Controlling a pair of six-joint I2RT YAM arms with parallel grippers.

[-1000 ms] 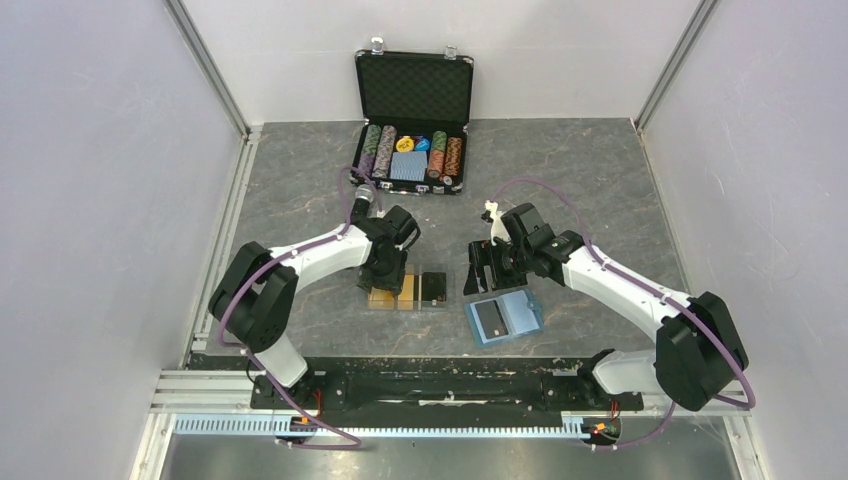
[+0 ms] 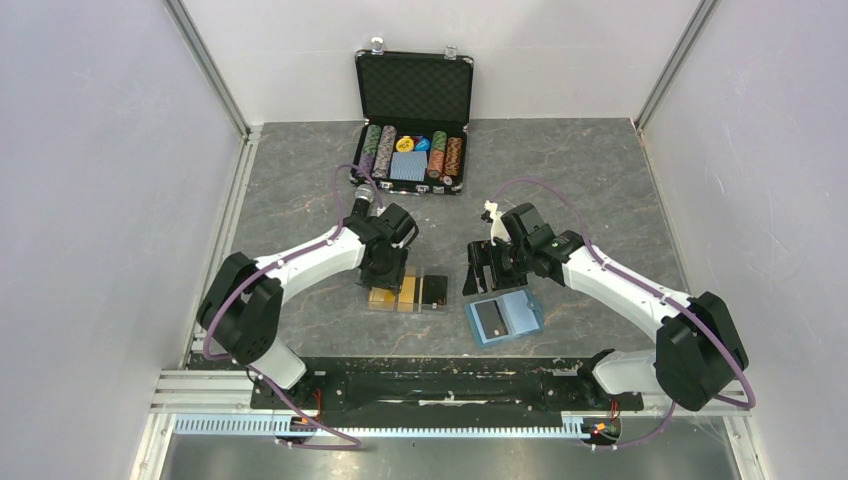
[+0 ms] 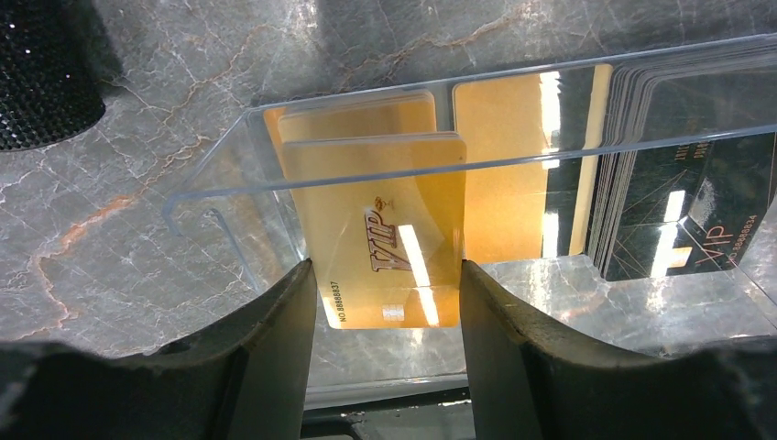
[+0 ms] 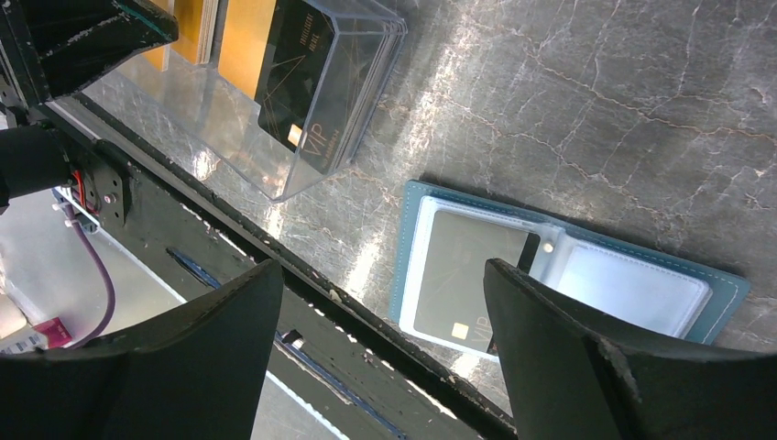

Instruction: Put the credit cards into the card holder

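In the left wrist view, a gold VIP card [image 3: 380,238] leans in the left part of a clear acrylic tray [image 3: 431,380]. My left gripper is open wide, its fingertips at the card's two side edges; I cannot tell whether they touch it. More gold cards [image 3: 499,183] and a stack of black VIP cards [image 3: 692,206] stand farther right in the tray. The blue card holder [image 4: 573,229] lies spread on the table, a dark VIP card [image 4: 463,266] in its left side, the right side pale and empty-looking. Near it my right gripper is open and empty.
A black microphone [image 2: 362,200] lies behind the left gripper, its dark grip [image 3: 41,78] close by in the left wrist view. Farther back stands an open poker chip case [image 2: 415,160]. Bare table surrounds the holder on the right.
The left arm's elbow and shoulder have shifted slightly to the left, its gripper staying over the left part of the tray. The right arm, card holder and tray look unmoved.
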